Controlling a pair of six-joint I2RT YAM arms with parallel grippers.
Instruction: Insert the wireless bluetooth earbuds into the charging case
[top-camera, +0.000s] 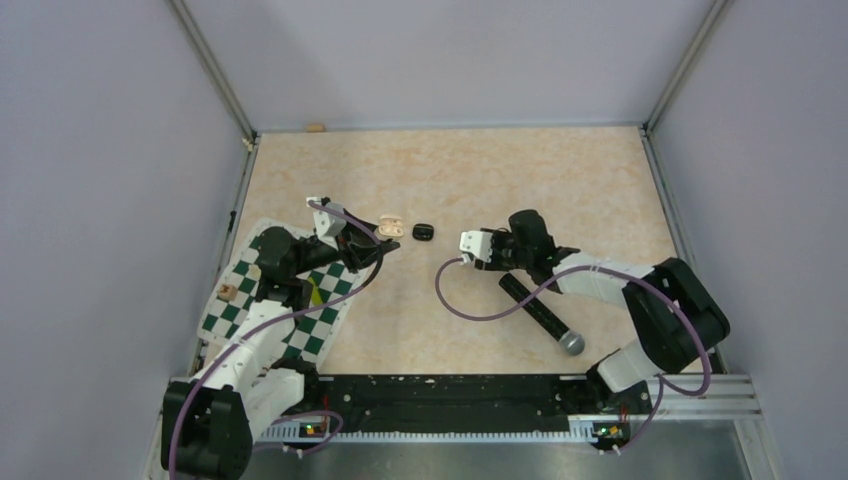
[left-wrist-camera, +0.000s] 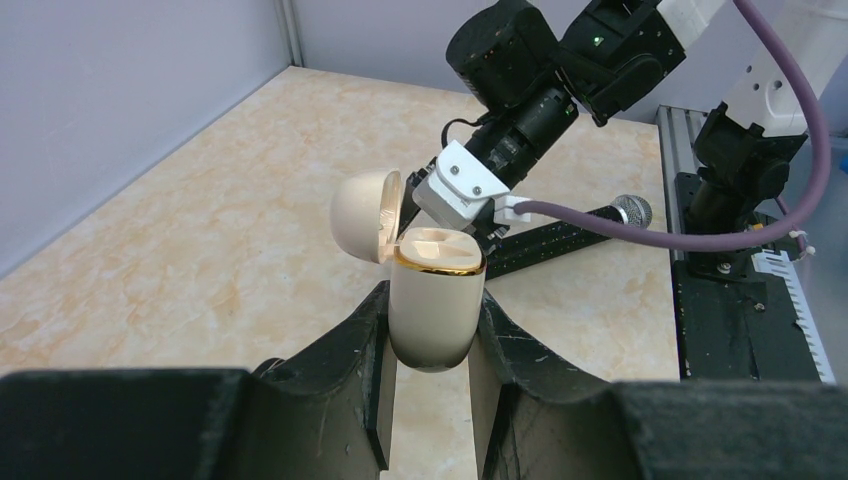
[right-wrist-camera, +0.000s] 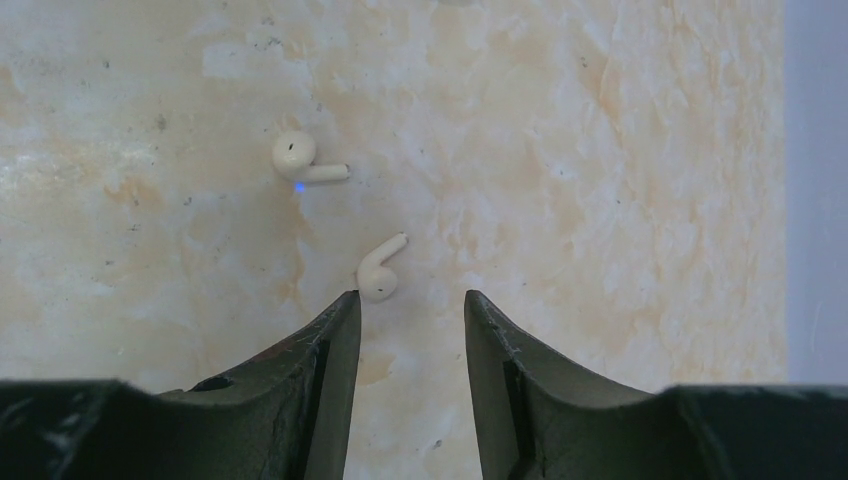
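Note:
An open beige charging case (left-wrist-camera: 436, 300) with a gold band is held upright in my left gripper, shut on its body. Its lid (left-wrist-camera: 365, 215) is tipped back; in the top view the case (top-camera: 391, 227) appears at the left arm's tip. Two cream earbuds lie on the table in the right wrist view: one earbud (right-wrist-camera: 297, 158) at upper left beside a small blue light, and another earbud (right-wrist-camera: 378, 279) just beyond the left fingertip. My right gripper is open, nothing between its fingers. In the top view that arm hides both earbuds.
A black case (top-camera: 423, 232) lies right of the held case. A microphone (top-camera: 542, 314) lies below the right arm. Under the left arm is a green-and-white checkered board (top-camera: 315, 335). A small tan object lies at the back edge of the table, near the left corner.

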